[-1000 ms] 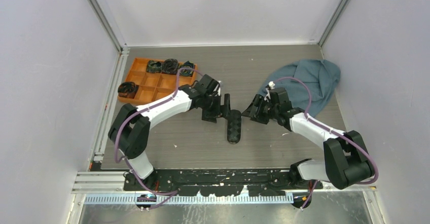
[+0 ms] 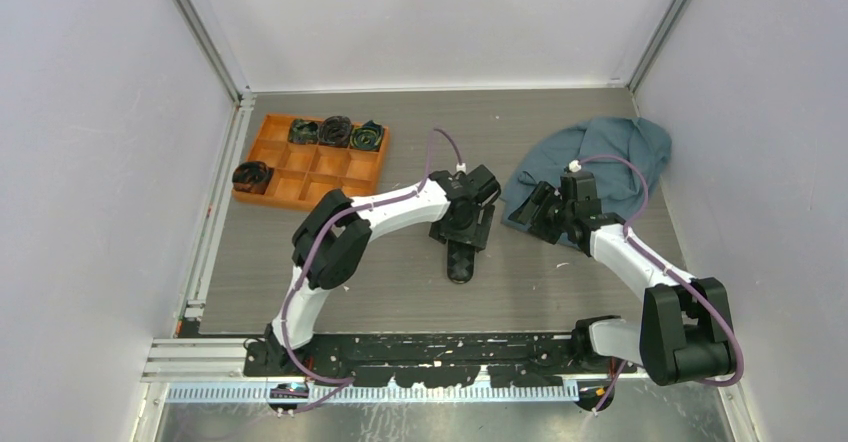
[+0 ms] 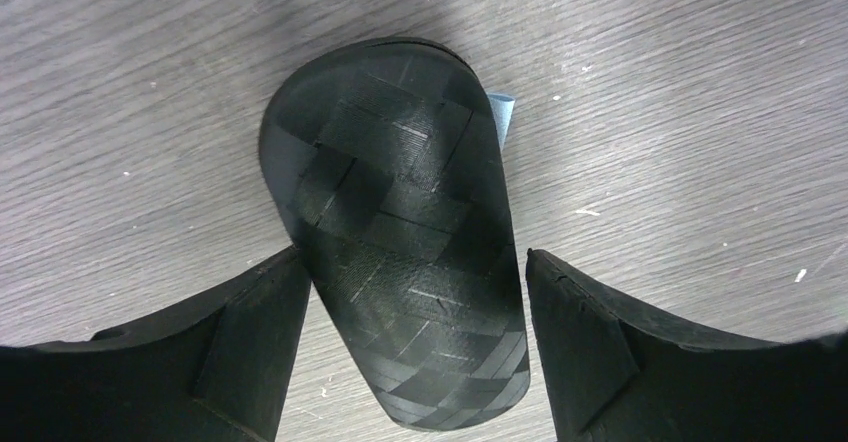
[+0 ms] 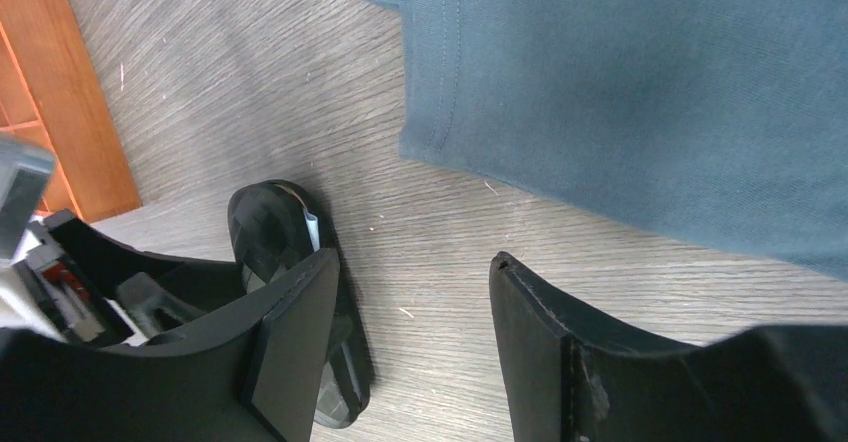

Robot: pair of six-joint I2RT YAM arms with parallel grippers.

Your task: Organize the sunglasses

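Note:
A black checkered glasses case (image 2: 461, 262) lies closed on the table at the middle; no sunglasses show. A light blue scrap of cloth (image 3: 502, 114) peeks out from its edge in the left wrist view. My left gripper is over the case (image 3: 415, 192), its open fingers one on either side. To the right, my right gripper stands apart from the case (image 4: 285, 227), open and with bare table between its fingers. Whether the left fingers touch the case is hard to tell.
An orange compartment tray (image 2: 333, 179) at the back left holds several dark rolled items and has empty compartments. A crumpled blue-grey cloth (image 2: 625, 147) lies at the back right, partly behind the right arm. Table front is clear.
My left gripper has moved right, from beside the case to over its far end. My right gripper has drawn back to the right. The case lies where it was.

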